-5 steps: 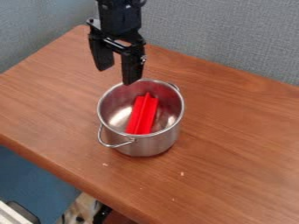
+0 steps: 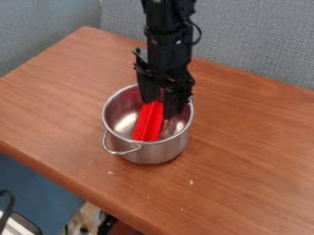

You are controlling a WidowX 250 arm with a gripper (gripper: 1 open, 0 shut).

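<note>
A steel pot (image 2: 147,151) with loop handles stands on the wooden table, and inside it lies a red elongated object (image 2: 147,127). My black gripper (image 2: 162,99) hangs down into the back of the pot, over the far end of the red object. Its fingertips are partly hidden there, so I cannot tell whether they touch it or how far apart they are.
Bare wooden table (image 2: 245,165) surrounds the pot, with grey walls behind. Off the table's lower-left edge are a blue surface (image 2: 35,188) and some small items that are hard to make out.
My gripper has come down and to the right from above the table behind the pot into the pot, over the red object. The pot has stayed in place.
</note>
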